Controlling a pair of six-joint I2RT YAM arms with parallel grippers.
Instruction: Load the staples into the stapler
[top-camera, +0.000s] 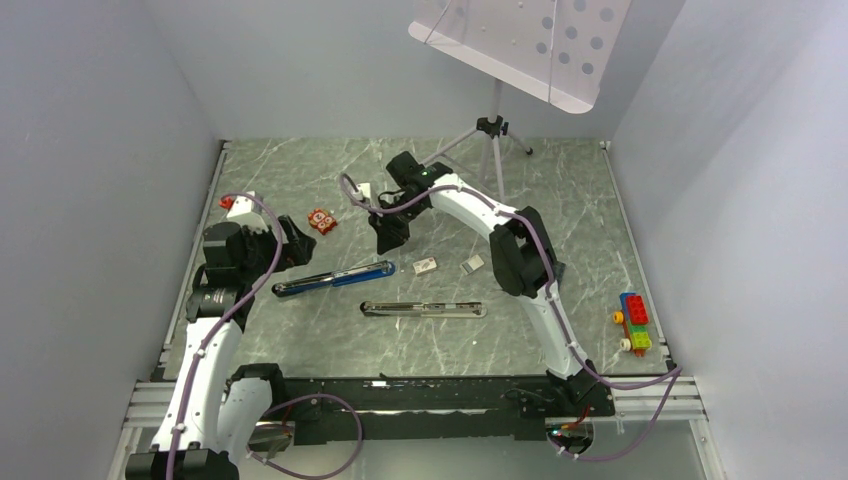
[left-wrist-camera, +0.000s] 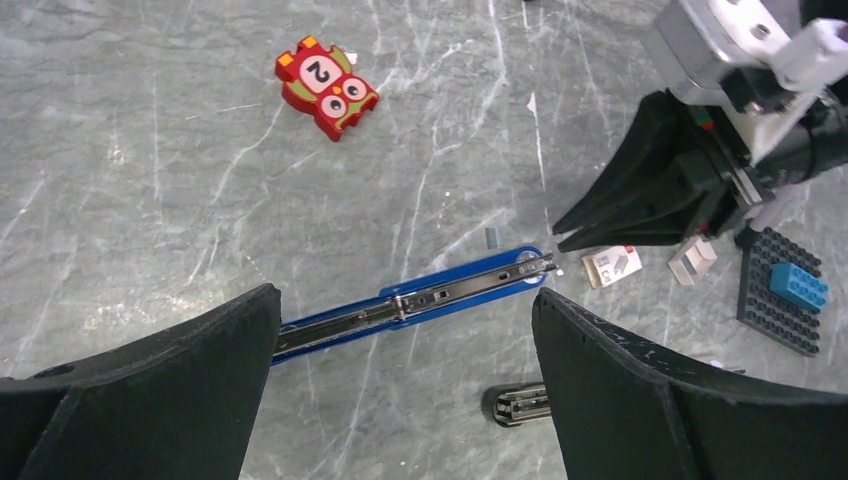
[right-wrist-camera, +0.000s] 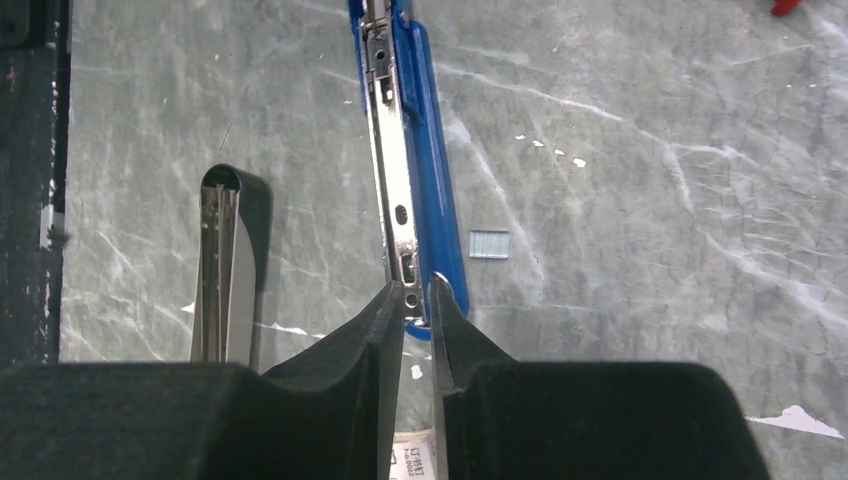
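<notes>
The open blue stapler (top-camera: 333, 280) lies on the marble table with its metal channel exposed, below my right gripper (top-camera: 385, 240). A small strip of staples lies just beside the stapler's end, also seen as a grey sliver (left-wrist-camera: 492, 238) in the left wrist view. The right gripper's fingertips are close together above that end, which shows in the narrow gap between them. My left gripper (top-camera: 298, 240) stands open over the stapler's left part, empty, its fingers wide apart in the left wrist view.
A second, silver stapler (top-camera: 423, 309) lies nearer the front. Two small boxes (top-camera: 425, 265) sit right of the blue one. A red owl block (top-camera: 322, 220) is behind it, a toy brick car (top-camera: 635, 322) at the right, a white stand (top-camera: 498, 165) at the back.
</notes>
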